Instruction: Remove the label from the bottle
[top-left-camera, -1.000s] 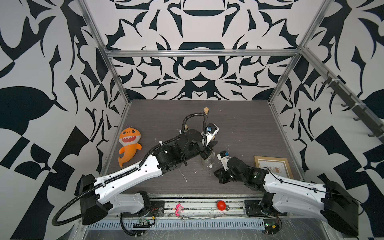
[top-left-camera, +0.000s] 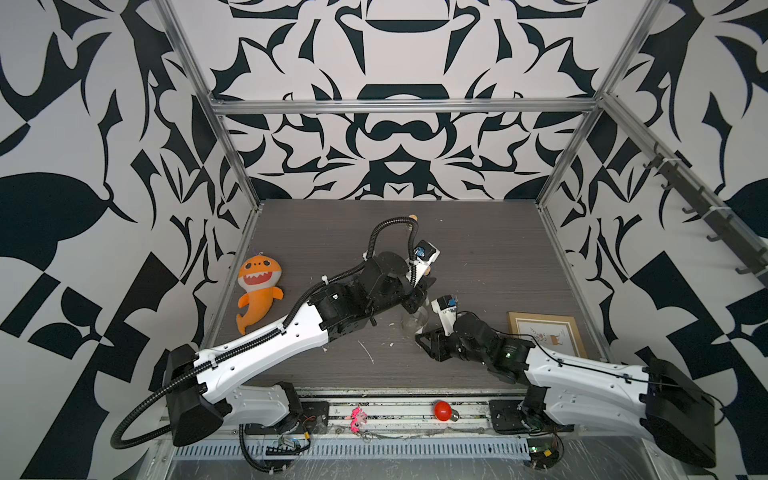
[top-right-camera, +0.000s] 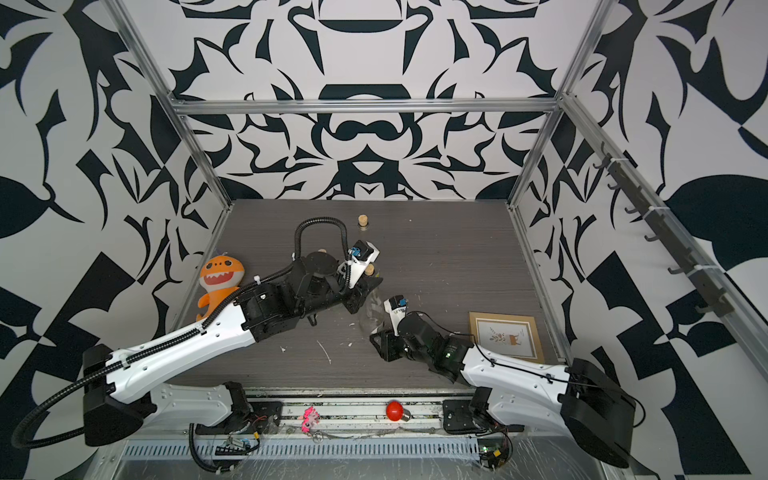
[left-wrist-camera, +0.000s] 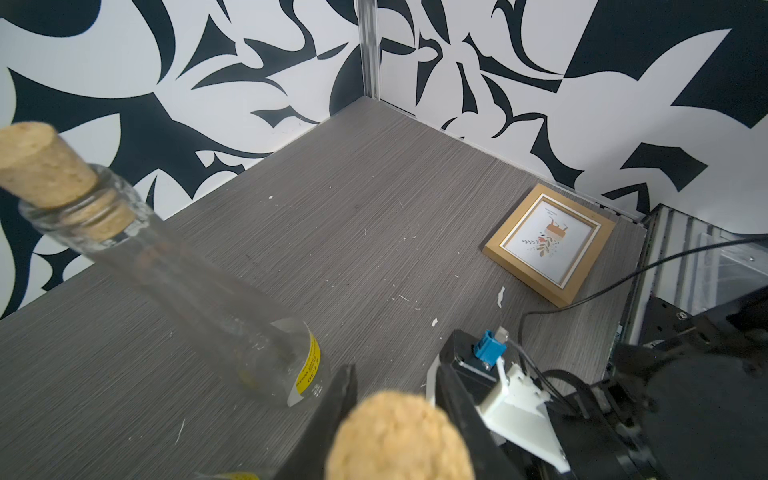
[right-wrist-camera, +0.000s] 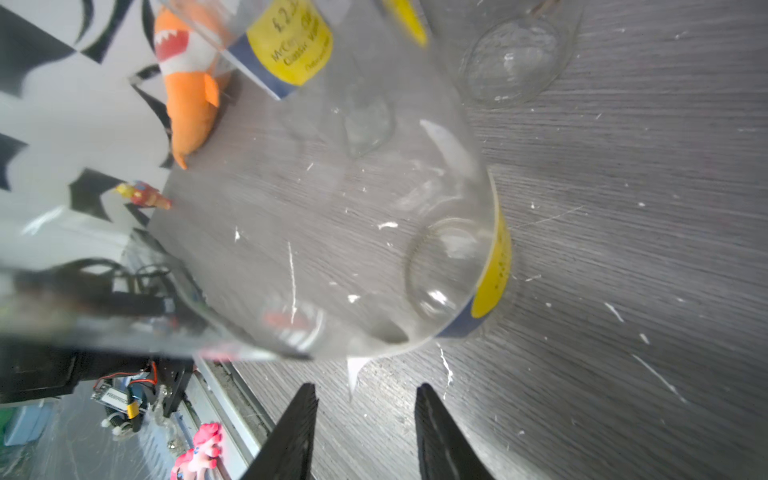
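Note:
My left gripper (top-right-camera: 361, 289) is shut on a corked glass bottle (top-right-camera: 369, 316); in the left wrist view the cork (left-wrist-camera: 397, 436) fills the bottom between the fingers. Just right of and below it, my right gripper stands open beside the bottle's lower part, nothing between its fingers. In the right wrist view the clear bottle looms large, with a yellow and blue label (right-wrist-camera: 496, 264) near its base and a small white flap hanging above the fingertips. A second corked bottle (left-wrist-camera: 208, 304) with a yellow label stands beyond.
An orange shark toy (top-left-camera: 260, 292) lies at the left, a framed picture (top-left-camera: 544, 332) at the right front. Small white scraps (top-left-camera: 365, 352) are scattered on the table. The back right and right middle of the table are clear.
My right gripper has moved left toward the bottle. My left arm has shifted slightly toward the back.

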